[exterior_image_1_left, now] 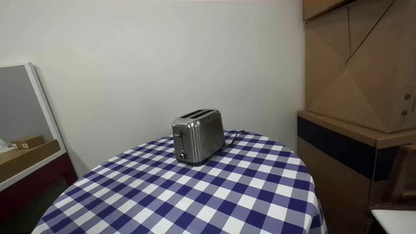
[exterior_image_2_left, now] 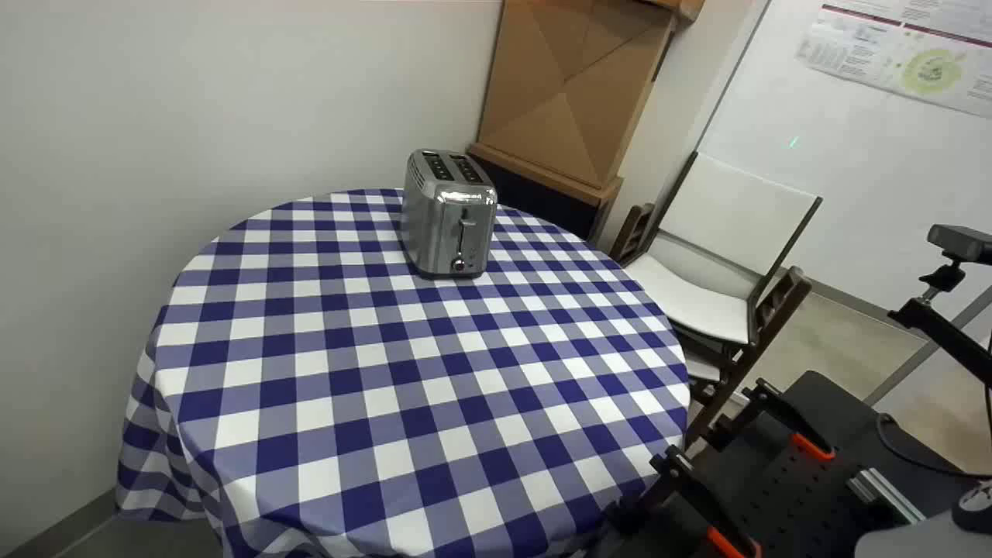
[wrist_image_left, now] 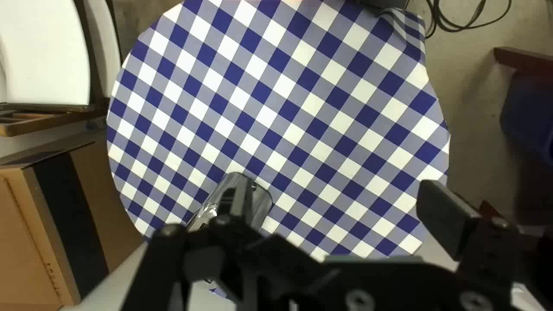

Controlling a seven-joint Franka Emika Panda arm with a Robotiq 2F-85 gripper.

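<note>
A silver two-slot toaster (exterior_image_1_left: pixel 199 136) stands upright on a round table covered in a blue and white checked cloth (exterior_image_1_left: pixel 249 201). From the second exterior view the toaster (exterior_image_2_left: pixel 449 218) sits toward the back of the table, its lever and knob side facing the open cloth. My gripper appears only in the wrist view, high over the table, with its fingers wide apart and nothing between them. Its left finger covers part of the toaster (wrist_image_left: pixel 263 204) from that camera. Neither exterior view contains the gripper.
The toaster's black cord (exterior_image_1_left: pixel 234 139) trails behind it. Large cardboard boxes (exterior_image_1_left: pixel 351 78) rise beyond the table's right side. A white chair (exterior_image_2_left: pixel 711 270) and a black stand with clamps (exterior_image_2_left: pixel 790 465) are near the table's edge. Most of the cloth is bare.
</note>
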